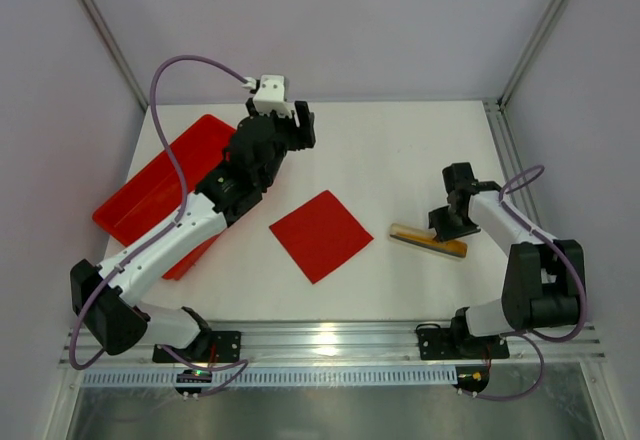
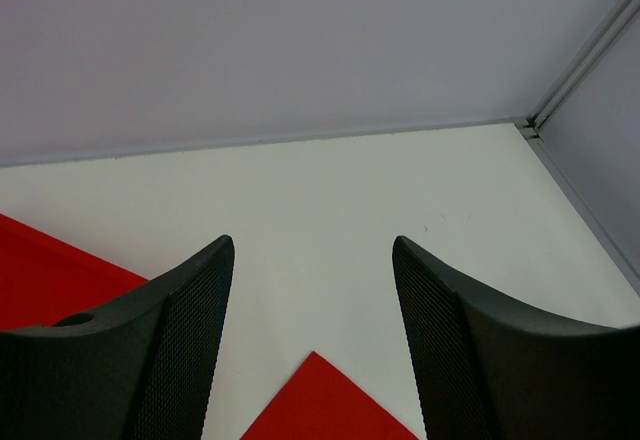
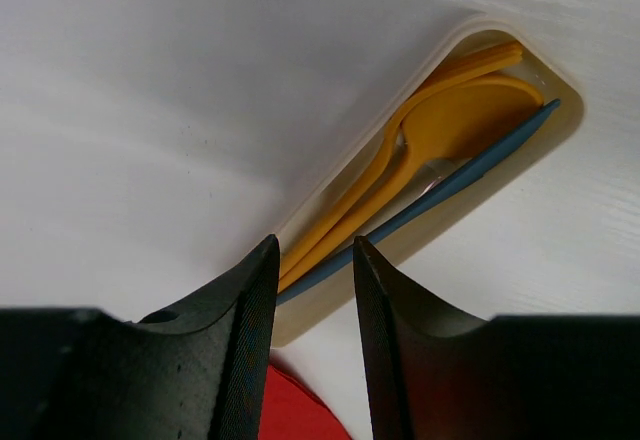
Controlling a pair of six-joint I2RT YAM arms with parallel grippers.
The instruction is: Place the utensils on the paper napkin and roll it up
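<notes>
A red square napkin (image 1: pixel 321 236) lies flat mid-table; its corner (image 2: pixel 318 372) shows low in the left wrist view. Right of it is a narrow pale container (image 3: pixel 565 125). Inside lie an orange spoon (image 3: pixel 470 120), a slimmer orange utensil (image 3: pixel 375 165) and a dark blue utensil (image 3: pixel 440 190), side by side. My right gripper is over the container, its fingers apart with the utensils seen below and between them; whether they touch cannot be told. My left gripper (image 1: pixel 304 128) hangs open above the back of the table, beyond the napkin, with nothing between its fingers.
An empty-looking red bin (image 1: pixel 150 195) takes up the table's left side, partly covered by the left arm. White tabletop (image 1: pixel 400 150) at the back centre is clear. Grey walls enclose the back and sides.
</notes>
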